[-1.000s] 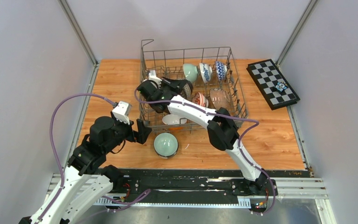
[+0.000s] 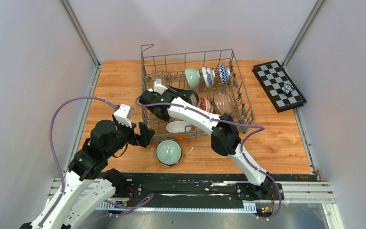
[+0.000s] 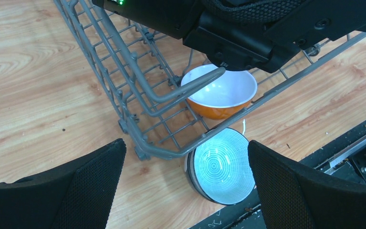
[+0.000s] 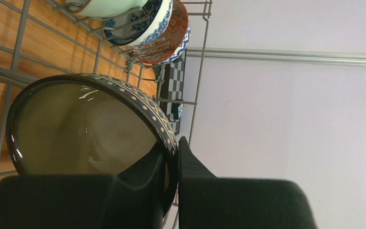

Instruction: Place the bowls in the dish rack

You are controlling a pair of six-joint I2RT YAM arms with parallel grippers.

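My right gripper is shut on the rim of a dark patterned bowl (image 4: 81,124), tilted among the wires of the dish rack (image 2: 233,53). Mint (image 2: 193,77), blue-white (image 2: 224,75), red (image 2: 204,104) and brown glass (image 2: 225,102) bowls sit in the rack, as does an orange bowl with white inside (image 3: 219,90) at its front. A mint bowl with dark exterior (image 2: 168,151) lies on the table in front of the rack. My left gripper stands open beside the rack's front-left corner, above that bowl's left.
A chessboard (image 2: 279,86) lies on the table right of the rack. The table (image 2: 281,143) is clear at the front right and left of the rack. Wall panels border the workspace.
The rack has shifted slightly left and toward the front, with the right gripper and held bowl moving slightly with it. The left arm stays still.
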